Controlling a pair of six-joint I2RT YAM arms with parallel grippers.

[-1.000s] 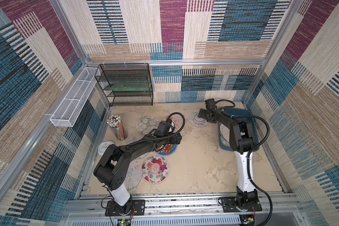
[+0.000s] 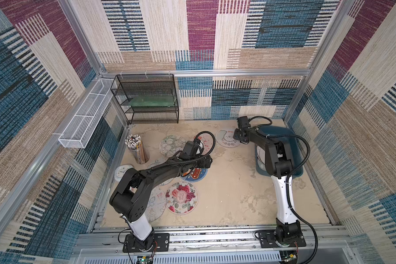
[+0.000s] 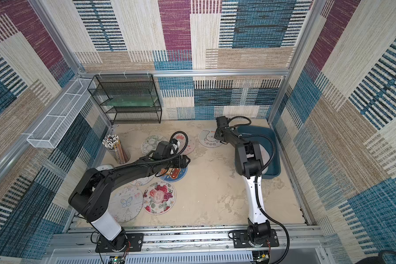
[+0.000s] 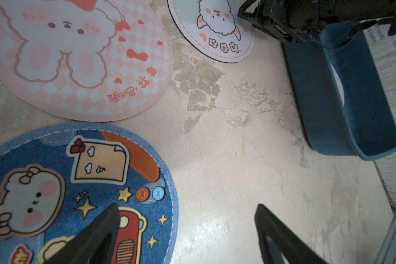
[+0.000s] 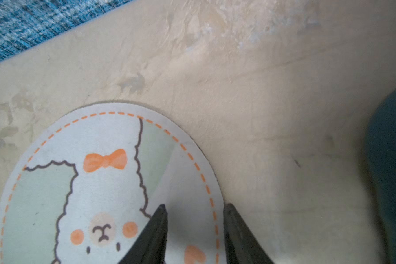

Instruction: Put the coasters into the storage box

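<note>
A sheep coaster (image 5: 105, 189) lies flat on the table beside the teal storage box (image 4: 330, 132). My right gripper is at its edge, one finger over the coaster and the other at the rim; whether it grips the coaster is hard to tell. My left gripper stands open above a blue denim coaster (image 4: 145, 198), with a pink rabbit coaster (image 4: 136, 88) behind it. More coasters, including a floral one (image 2: 181, 198), lie around the left half. Pale round items sit inside the box.
A cup of pens (image 2: 138, 149) stands at the left. A black mesh rack (image 2: 145, 114) is at the back left, a white wire basket (image 2: 85, 114) on the left rail. The middle-right table is clear.
My right gripper has shifted slightly left, and the sheep coaster appears to have slid a little left with it. The left arm has not moved.
</note>
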